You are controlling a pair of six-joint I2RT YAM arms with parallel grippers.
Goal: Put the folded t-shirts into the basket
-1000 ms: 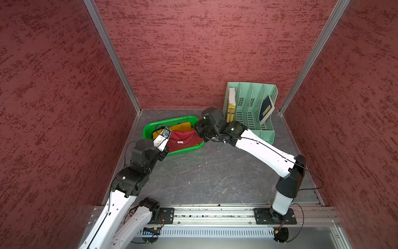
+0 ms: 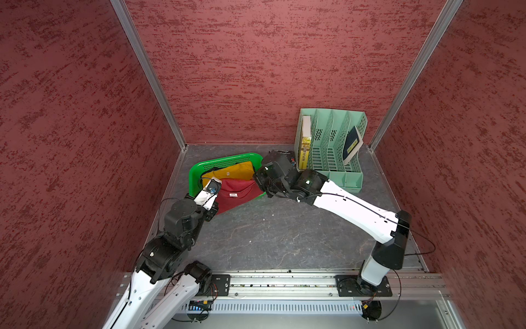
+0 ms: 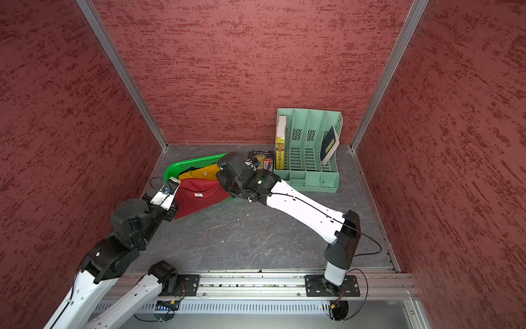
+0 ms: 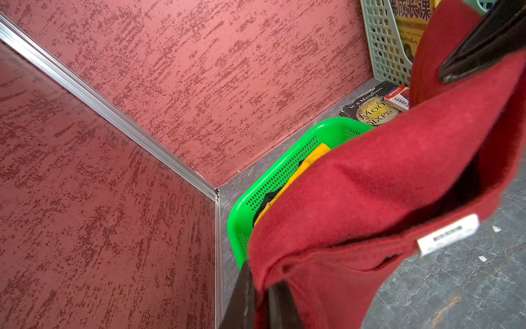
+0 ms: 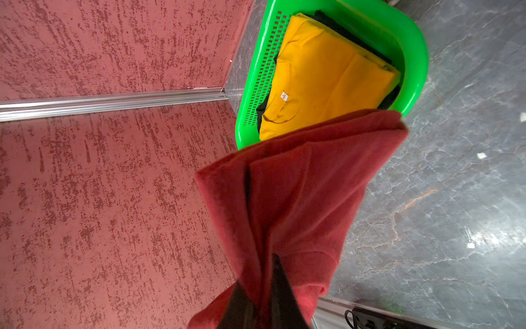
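Observation:
A folded red t shirt (image 2: 239, 193) with a small white label hangs between both arms, over the front side of the green basket (image 2: 220, 161). My left gripper is shut on one end of the cloth. At the other end, my right gripper is also shut on it. Inside the basket lies a folded yellow t shirt (image 5: 328, 74), with dark cloth (image 5: 350, 31) showing beneath its edges. From above, the red shirt hides much of the basket's front rim, and the grippers' fingertips are hard to make out.
To the right stands a pale green file rack (image 2: 331, 142) holding a yellow book (image 2: 305, 142) and a dark book (image 2: 352, 143). Beside it a black book (image 3: 261, 156) lies flat, partly behind my right arm. The table's front middle (image 2: 274, 241) is clear.
The red shirt has moved forward and slightly left in the top view, and now covers front rim that showed earlier. Both arms have shifted with it, still pinching its ends.

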